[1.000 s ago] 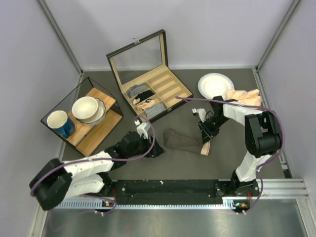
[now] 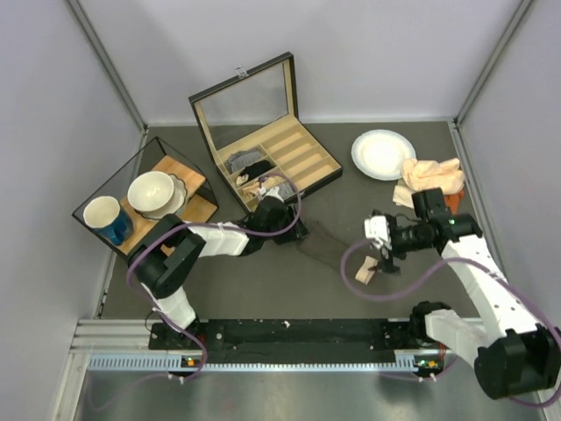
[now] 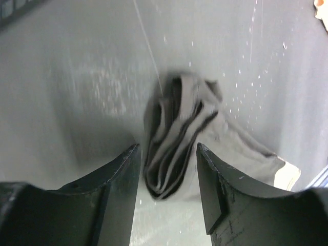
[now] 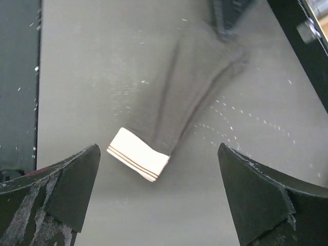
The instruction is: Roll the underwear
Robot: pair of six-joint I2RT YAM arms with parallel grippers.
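Observation:
The dark grey-brown underwear (image 2: 326, 246) lies on the table as a folded strip, slanting from upper left to lower right. Its pale waistband (image 4: 138, 154) is at the right end. At the other end the cloth stands up in bunched folds (image 3: 177, 138). My left gripper is part open over this bunched end, one finger on either side of the folds; whether the pads touch the cloth I cannot tell. Beyond the waistband end, my right gripper stands open, apart from the underwear, with nothing between its fingers.
Behind the left gripper is an open box (image 2: 307, 180) with compartments, some holding rolled clothes. A white plate (image 2: 383, 155) and a peach cloth (image 2: 434, 175) are at the back right. A rack (image 2: 188, 215) with bowls and a mug stands at the left. Table front is clear.
My left gripper has moved right and up onto the underwear's bunched end. The right gripper has drawn away from the waistband, rightward. The underwear now slants more steeply.

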